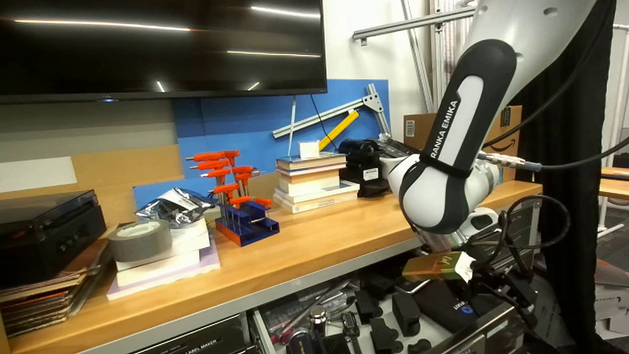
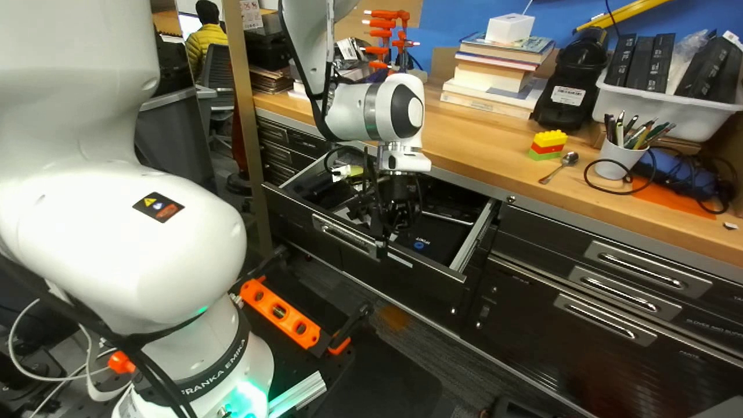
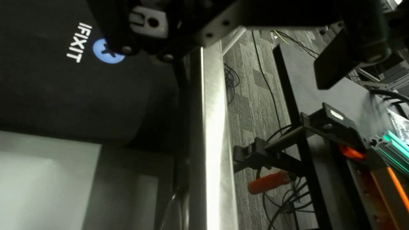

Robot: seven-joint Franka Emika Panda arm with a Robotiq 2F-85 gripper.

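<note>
The black drawer (image 2: 334, 237) stands pulled well out from under the wooden counter, its contents visible in both exterior views. My gripper (image 2: 391, 233) is low at the drawer's front, partly over the inside. In the wrist view the drawer's metal front rim (image 3: 214, 134) runs between the spread fingers, one finger pad (image 3: 331, 65) showing on the outer side. Nothing appears held, and whether a finger touches the rim cannot be told. Inside lies a black IFIXIT pouch (image 3: 76, 84), also visible as a dark pouch (image 1: 442, 304) among black parts and tools.
On the counter (image 1: 318, 236) are a stack of books (image 1: 312, 183), a blue rack of orange-handled hex keys (image 1: 247, 221) and a roll of tape (image 1: 140, 239). Toy bricks (image 2: 547, 145), a spoon (image 2: 561, 167) and a pen cup (image 2: 616, 159) stand farther right. Floor lies outside the drawer.
</note>
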